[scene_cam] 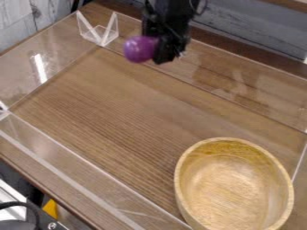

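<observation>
A purple round object [140, 48] is held up by my gripper [153, 41] near the back of the wooden table, right of a clear wire holder [99, 29]. The dark gripper is shut on it; the fingertips are small and partly hidden. A large empty cream bowl [234, 184] stands at the front right.
The wooden tabletop [108, 117] is clear across its middle and left. A wall edge runs along the back. Some dark and yellow items lie off the table at the bottom left.
</observation>
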